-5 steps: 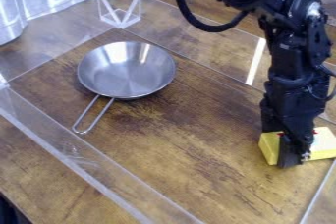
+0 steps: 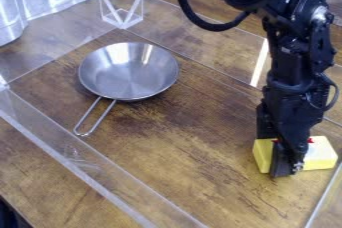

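Observation:
A yellow block-like item point(image 2: 315, 156), with a small red mark, lies on the wooden table at the right. My gripper point(image 2: 285, 159) is lowered over it from above, shut on it, its black body hiding much of the item's middle.
A steel pan point(image 2: 128, 69) with a wire handle sits on the left half of the wooden table point(image 2: 147, 172). Clear strips border the table area, and a white curtain hangs at the back left. The middle and front of the table are clear.
My gripper and the yellow item have shifted slightly left and down in the view. The pan has not moved.

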